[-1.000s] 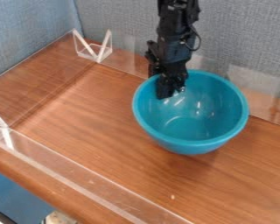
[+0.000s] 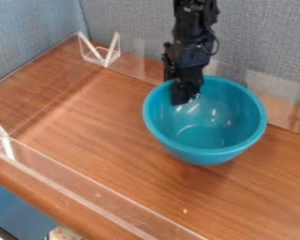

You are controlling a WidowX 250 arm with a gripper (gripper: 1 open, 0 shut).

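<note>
A teal plastic bowl (image 2: 213, 129) stands on the wooden table toward the right of the view. My black gripper (image 2: 183, 92) reaches down from the top onto the bowl's back-left rim and is shut on it. The fingertips are partly dark against the bowl, so their exact hold on the rim is hard to make out.
Clear plastic edging runs along the table's back and front-left, with white brackets (image 2: 98, 52) at the back-left corner. The left and middle of the wooden table (image 2: 83, 112) are bare. Grey padded walls rise behind and at the left.
The bowl sits slightly further right, with my gripper moved slightly along with it.
</note>
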